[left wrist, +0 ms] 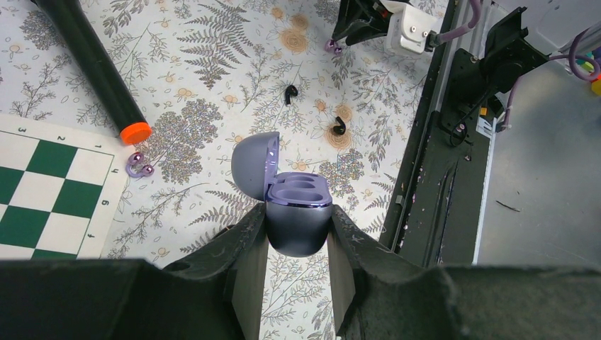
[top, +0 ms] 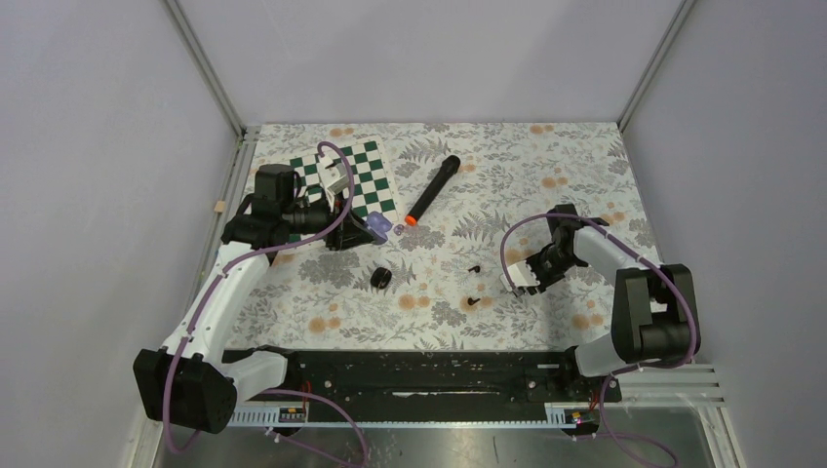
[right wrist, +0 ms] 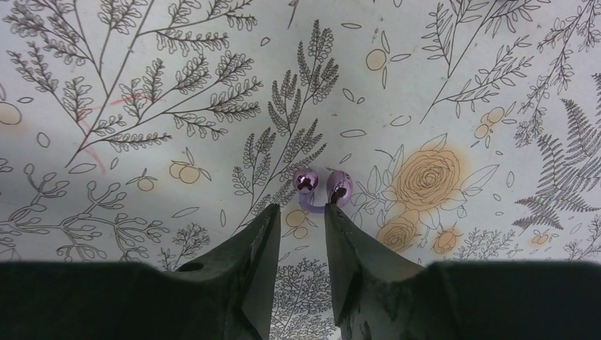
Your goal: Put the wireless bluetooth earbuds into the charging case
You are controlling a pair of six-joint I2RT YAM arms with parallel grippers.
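Note:
My left gripper is shut on an open lilac charging case [left wrist: 298,219], its lid raised and its slots facing up. A purple earbud [left wrist: 135,166] lies loose beside the checkered board. At the right, my right gripper is low over a purple earbud [right wrist: 339,188], its fingers apart with the earbud just beyond their tips; whether it touches cannot be told.
A black-and-orange cylinder [top: 436,185] lies at the back middle. A checkered board [left wrist: 57,227] is under the left arm. A black round object [top: 381,278] and two small black earbud-like pieces [left wrist: 290,92] [left wrist: 340,127] lie on the patterned mat [top: 488,195].

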